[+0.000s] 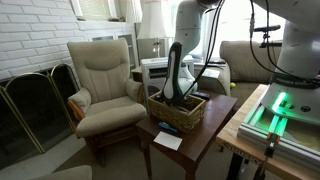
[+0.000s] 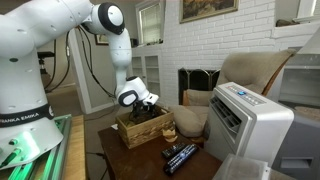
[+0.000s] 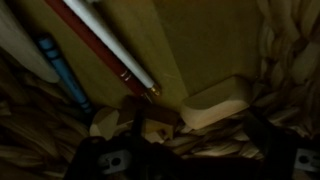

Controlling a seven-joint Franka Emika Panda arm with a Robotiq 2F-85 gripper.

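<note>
My gripper is open and reaches down into a woven basket (image 1: 172,116) on the dark table; in the second exterior view the basket (image 2: 150,132) hides its fingertips. Inside, the wrist view shows a pale, rounded wooden-looking piece (image 3: 217,101) between the fingers' lines, near the woven wall. To its left lies a small brown block (image 3: 158,122), dim in shadow. A white pencil-like stick (image 3: 112,42) and a red one (image 3: 92,38) run side by side above them. Farther left is a blue crayon-like stick (image 3: 63,71). No object shows gripped.
The basket's woven sides (image 3: 290,70) stand close around the fingers. Outside it, a dark remote-like object (image 2: 181,158) and a white paper (image 1: 167,141) lie on the table. A grey-white appliance (image 2: 240,115) stands nearby, and an armchair (image 1: 105,85) is beside the table.
</note>
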